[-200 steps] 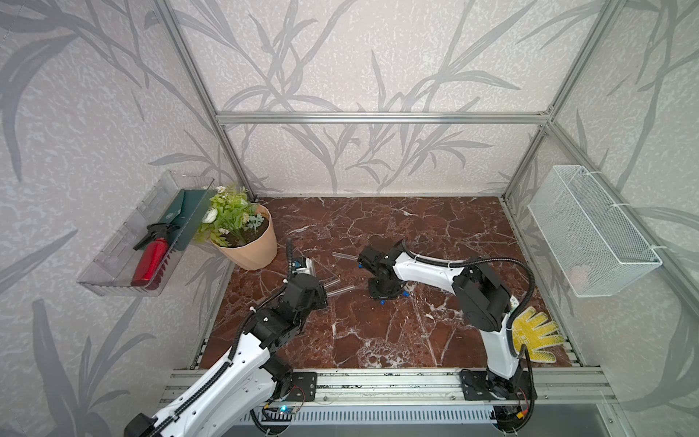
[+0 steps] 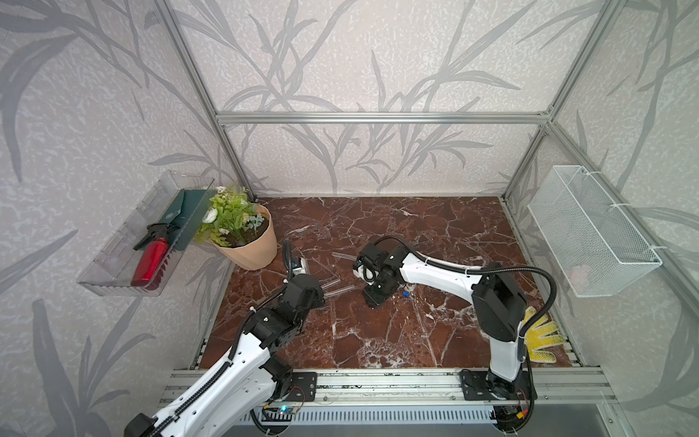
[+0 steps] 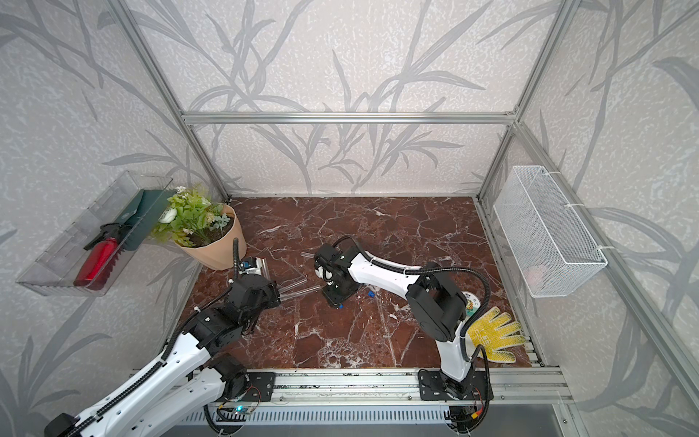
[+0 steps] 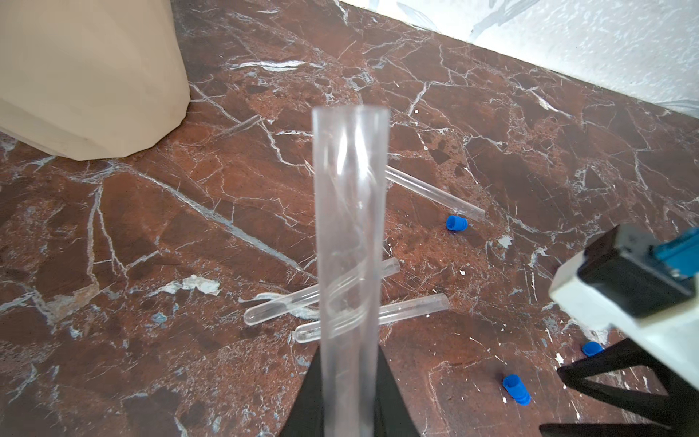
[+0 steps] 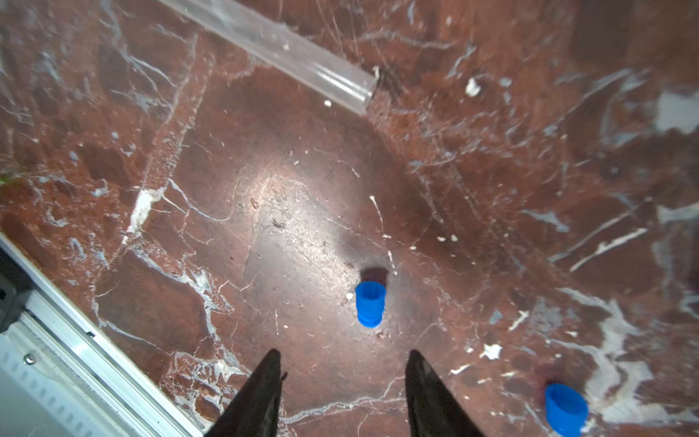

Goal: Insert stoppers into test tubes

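My left gripper is shut on an upright test tube, seen close in the left wrist view. Loose tubes lie on the marble table, one more further back. Several blue stoppers lie loose nearby, one by the back tube. My right gripper is open, pointing down over the table; in the right wrist view a stopper lies just ahead between the line of its fingers, another off to the right, and a tube's end above.
A plant pot stands at the back left. A yellow glove lies at the front right. A caddy and a white mesh basket hang on the side walls. The back of the table is mostly free.
The right arm has shifted a little over the stoppers. The left arm looks almost unchanged.
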